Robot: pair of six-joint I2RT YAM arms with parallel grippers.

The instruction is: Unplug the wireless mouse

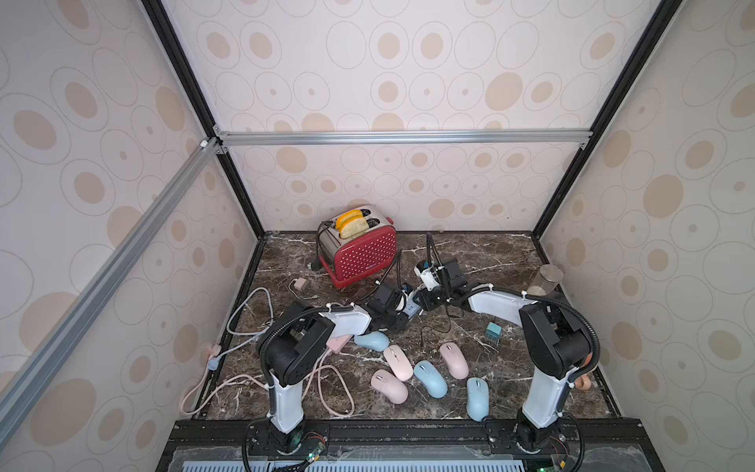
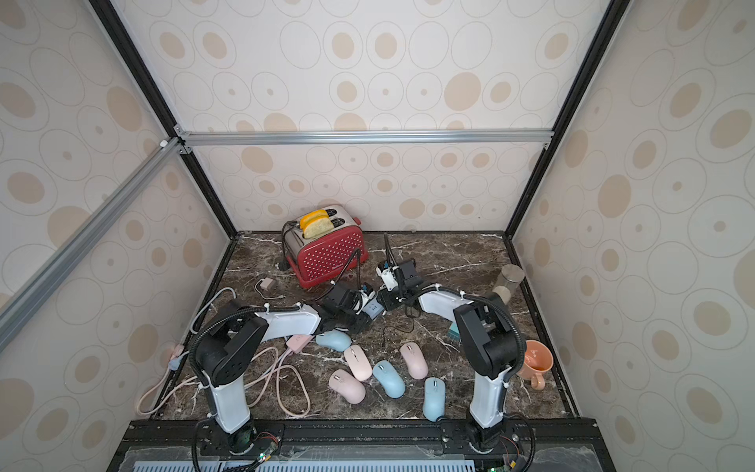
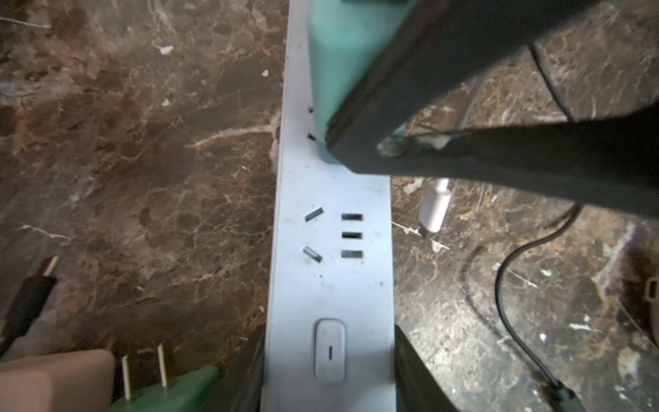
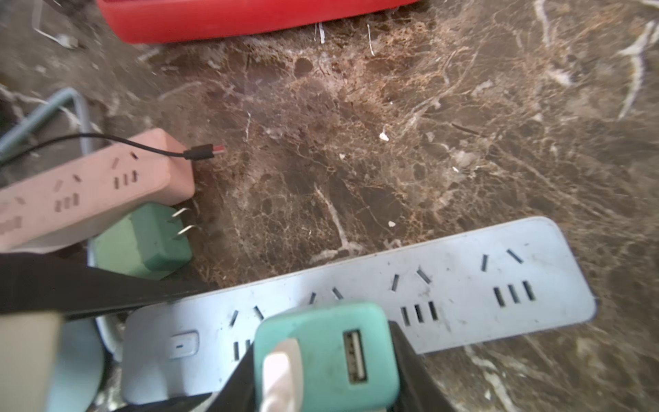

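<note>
The light grey power strip (image 4: pixel 480 261) lies on the marble top. My left gripper is around the strip's switch end, its fingers at both sides. A mint charger (image 4: pixel 322 322) with a white plug in its top sits on the strip, and my right gripper has its fingers either side of that charger; whether they press on it is unclear. The dark fingers also show above the charger in the left wrist view. Several mice, among them a blue mouse (image 1: pixel 429 379) and a pink mouse (image 1: pixel 453 360), lie at the front.
A red toaster (image 1: pixel 363 255) stands behind. A pink strip (image 4: pixel 96 192), a green adapter (image 4: pixel 144 240) and loose cables lie to the left. An orange cup (image 2: pixel 535 358) and a metal canister (image 2: pixel 509 279) stand at the right.
</note>
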